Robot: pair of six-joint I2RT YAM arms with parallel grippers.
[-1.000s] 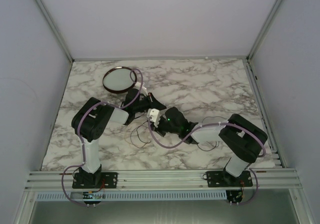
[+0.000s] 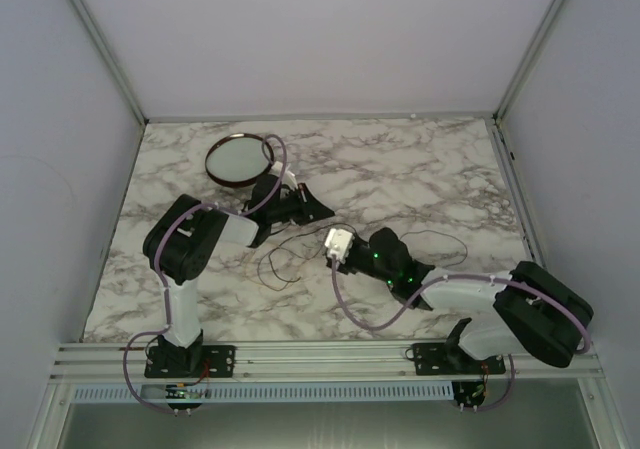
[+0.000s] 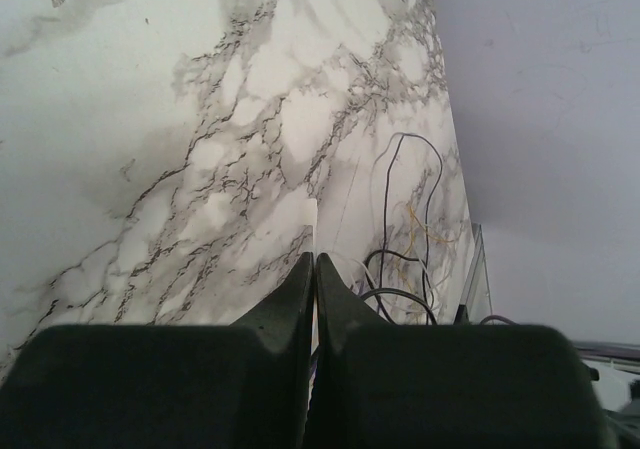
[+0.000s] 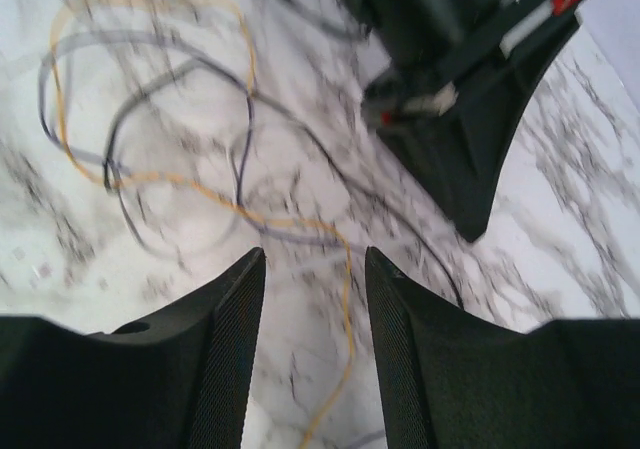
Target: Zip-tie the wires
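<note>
Loose wires, black (image 2: 286,279), grey and yellow (image 4: 345,299), lie in loops on the marble table, between and beside the arms. My left gripper is shut, tips together, with a pale thin strip (image 3: 308,214), perhaps a zip tie, showing at them; whether it is held I cannot tell. In the top view this gripper (image 2: 320,212) is above the wires at centre-left. My right gripper stands open over the wires; in its wrist view they run behind and between the fingers, and the black body of the left gripper shows above, blurred.
A round dark-rimmed tray (image 2: 238,159) sits at the back left behind the left arm. The back centre and right of the marble table (image 2: 420,159) are clear. Side walls and metal rails bound the workspace.
My right arm has moved right and toward the front, away from the left gripper, uncovering wires at the centre. The left arm has barely moved.
</note>
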